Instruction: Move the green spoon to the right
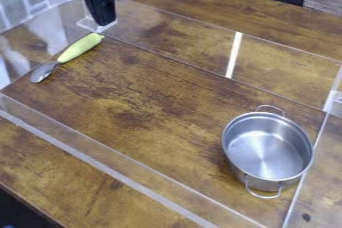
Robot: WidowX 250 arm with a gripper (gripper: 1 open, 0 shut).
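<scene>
A spoon with a yellow-green handle [80,47] and a metal bowl end [43,72] lies on the wooden table at the upper left, its handle pointing up and to the right. The black gripper [99,18] hangs just beyond the handle's far end, apart from the spoon. Its fingers are small and dark here, so whether they are parted does not show. Nothing visible hangs from it.
A silver pot [267,150] with two loop handles stands at the lower right, empty. Clear walls or panels edge the table at the left and front. A white line [235,55] marks the far half. The middle of the table [160,102] is bare.
</scene>
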